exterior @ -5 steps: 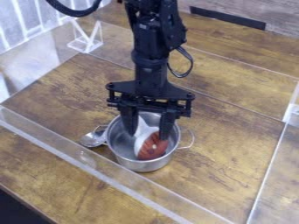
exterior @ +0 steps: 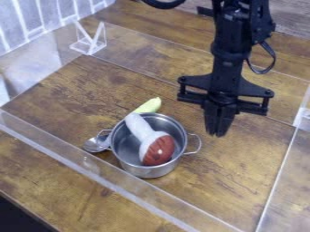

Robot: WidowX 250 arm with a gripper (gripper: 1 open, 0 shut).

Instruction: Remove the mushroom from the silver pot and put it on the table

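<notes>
The silver pot (exterior: pixel 122 148) stands on the wooden table (exterior: pixel 242 174), left of centre. Inside it leans the toy mushroom, its white stem (exterior: pixel 140 126) up against the far left rim and its red-brown cap (exterior: pixel 159 150) low on the near right side. Up and to the right of the pot, apart from it, my gripper (exterior: pixel 218 120) hangs over bare table. Its fingers are drawn together with nothing between them.
A pale green-yellow item (exterior: pixel 149 105) lies just behind the pot. To the pot's left rests a silver spoon (exterior: pixel 93 142). A clear wall (exterior: pixel 158 198) runs along the near side. Table right of the pot is free.
The fingers of my gripper closed in the pot without getting hold of the toy mushroom. My gripper has risen from over the pot and moved right, away from it. The mushroom and the pot look unmoved.
</notes>
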